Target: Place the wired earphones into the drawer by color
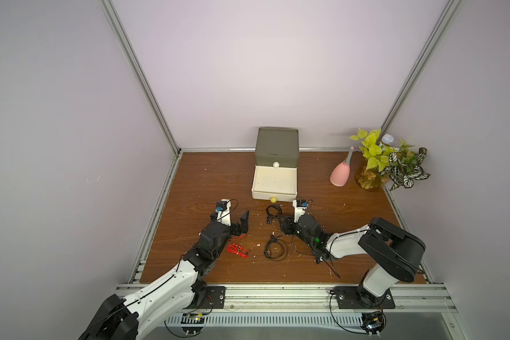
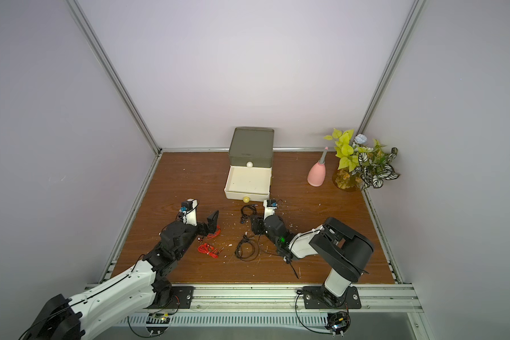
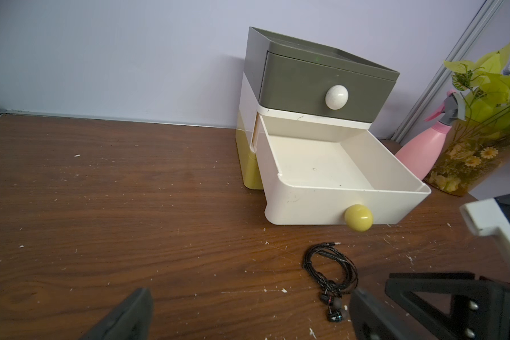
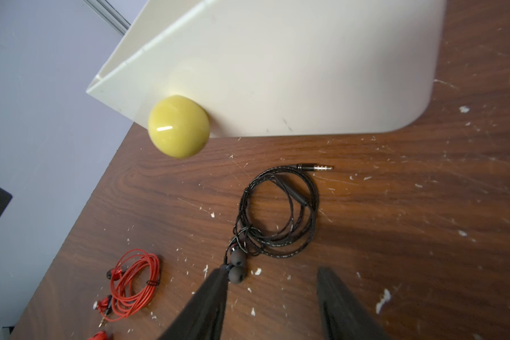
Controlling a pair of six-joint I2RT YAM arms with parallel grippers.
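A coiled black earphone (image 4: 277, 238) lies on the table just in front of the pulled-out white drawer (image 3: 345, 201). My right gripper points at it with its fingers apart and nothing between them. A second black coil (image 1: 275, 248) lies nearer the table's front. Two red earphone coils are by my left arm; the nearer one (image 1: 237, 250) shows whole, while the farther red coil (image 2: 213, 233) is partly hidden by the left gripper. Left of the black coil, my left gripper is open and empty. The white drawer looks empty inside.
Above the open drawer a grey drawer (image 3: 323, 87) is shut. A pink bottle (image 1: 340, 172) and a vase of plants (image 1: 371, 176) stand at the back right. Table space left of the drawers is clear.
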